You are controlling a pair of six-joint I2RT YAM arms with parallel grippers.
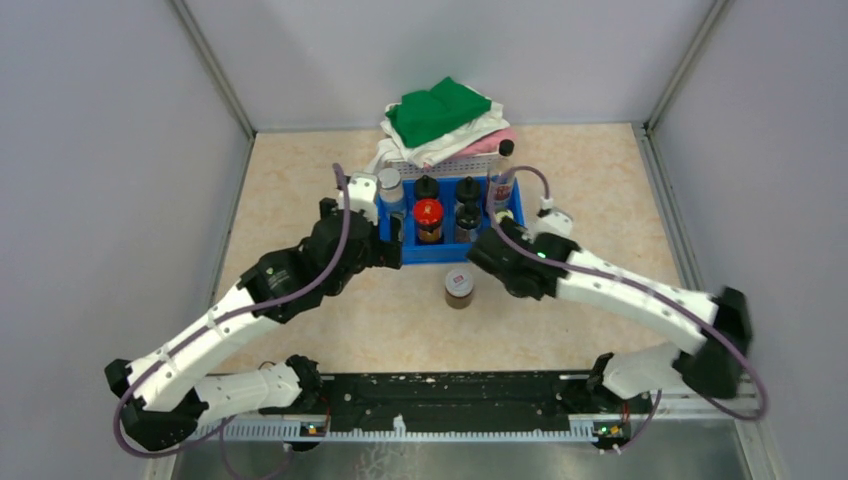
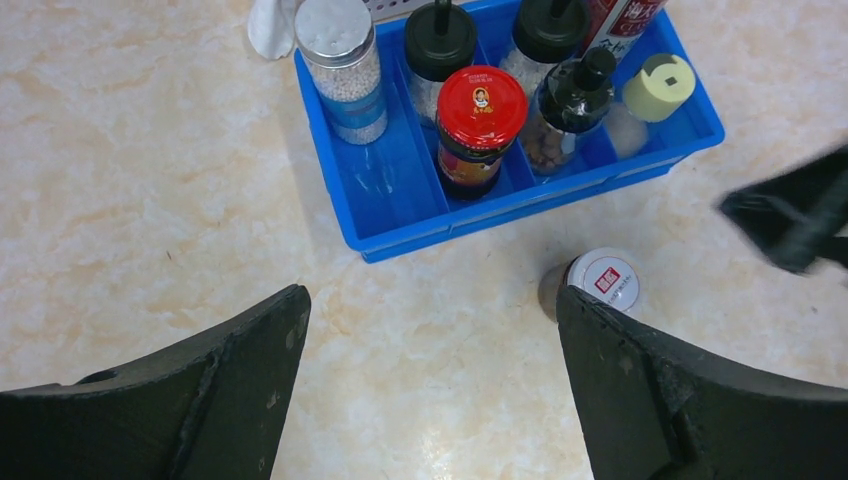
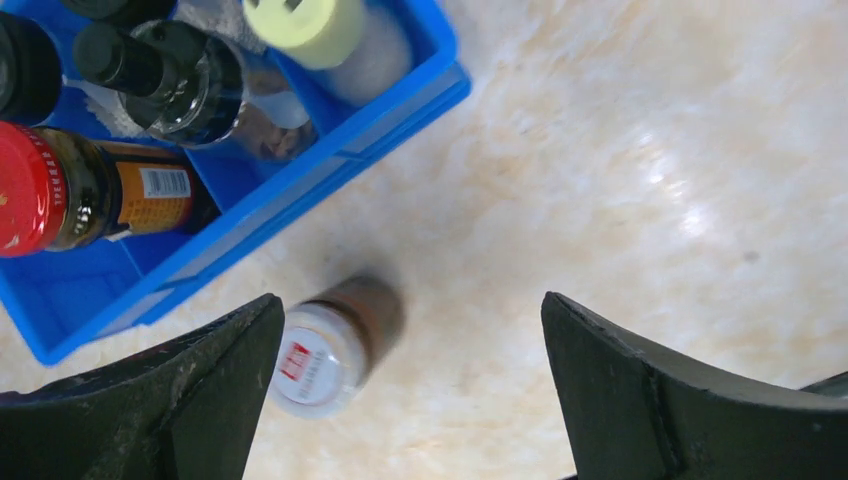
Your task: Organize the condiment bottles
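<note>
A small jar with a pale lid [image 1: 459, 282] stands on the table in front of the blue divided tray [image 1: 434, 255]. In the tray are a red-lidded jar [image 2: 482, 108], a silver-capped shaker [image 2: 340, 60], a dark-topped bottle [image 2: 568, 110], a yellow-capped bottle [image 2: 658, 88] and other dark-lidded containers. The front part of the left compartment is bare. My left gripper is open, over the table at the tray's left front. Also open is my right gripper, right of the small jar, with nothing gripped.
Behind the tray, a white basket [image 1: 400, 168] holds green, white and pink cloths [image 1: 440, 112]. A tall bottle [image 1: 502, 180] rises at the tray's back right. Table space is clear on both sides.
</note>
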